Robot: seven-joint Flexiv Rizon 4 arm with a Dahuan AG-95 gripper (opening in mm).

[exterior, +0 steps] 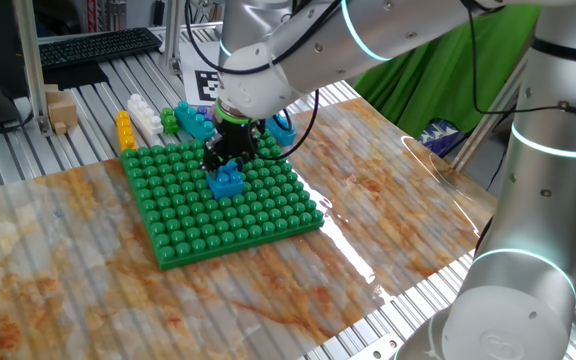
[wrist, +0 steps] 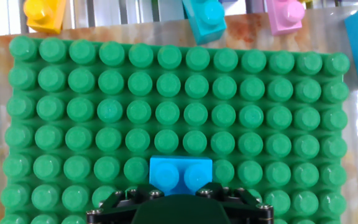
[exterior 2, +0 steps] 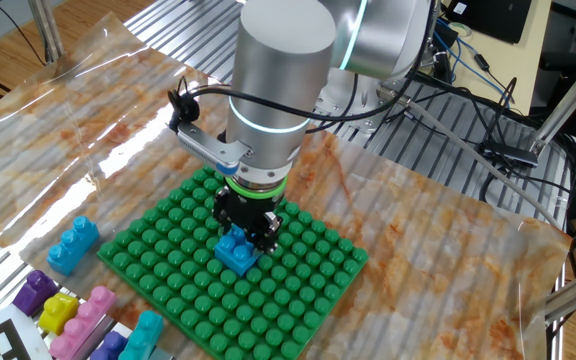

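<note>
A blue brick (exterior: 226,183) sits on the green studded baseplate (exterior: 173,250), near its middle in exterior view 1. Directly over that brick, my gripper (exterior 2: 245,228) points down, its black fingers close around the brick's upper part. In the wrist view two studs of the blue brick (wrist: 181,173) show just ahead of the gripper, with the fingers to either side; the near part of the brick is hidden beneath the gripper. Whether the fingers press on the brick or stand slightly apart from it cannot be made out.
Loose bricks lie beyond the plate: orange (exterior: 125,131), white (exterior: 145,115), teal (exterior 2: 143,337), pink (exterior 2: 83,322), yellow (exterior 2: 58,313) and purple (exterior 2: 35,292). Another blue brick (exterior 2: 73,245) lies beside the plate. Most of the marbled sheet (exterior: 58,270) is clear.
</note>
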